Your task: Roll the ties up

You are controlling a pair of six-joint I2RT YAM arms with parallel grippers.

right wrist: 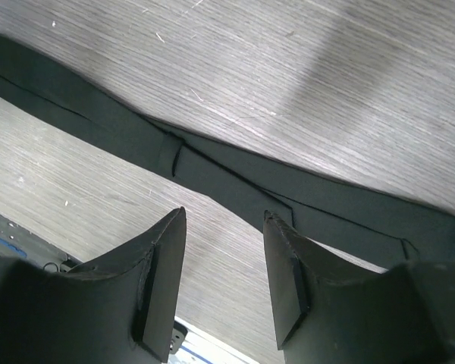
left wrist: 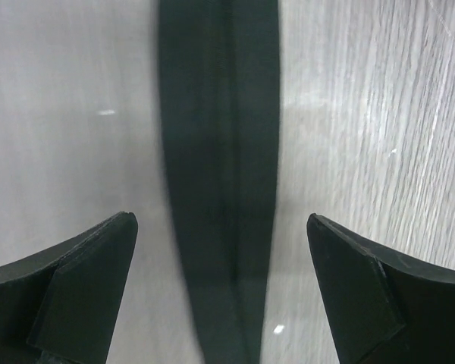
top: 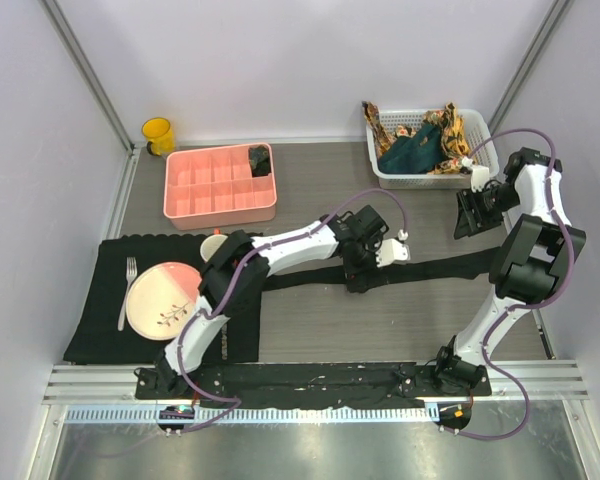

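Observation:
A long black tie (top: 435, 269) lies stretched out flat across the table, from the dark placemat to below my right arm. Above its middle, my left gripper (top: 363, 287) stands open. In the left wrist view the tie (left wrist: 220, 152) runs between the spread fingers, apart from both. My right gripper (top: 465, 228) hangs open just behind the right end of the tie. Its own view has the tie (right wrist: 220, 184) crossing diagonally beyond the fingertips, nothing between them. A dark rolled piece (top: 259, 160) sits in a back-right compartment of the pink organizer (top: 220, 213).
A white basket (top: 425, 182) with patterned and teal cloths stands at the back right. On the left, a black placemat (top: 100, 300) bears a plate (top: 145, 310) and a fork (top: 127, 290). A yellow mug (top: 158, 134) is in the far left corner. Table in front of the tie is bare.

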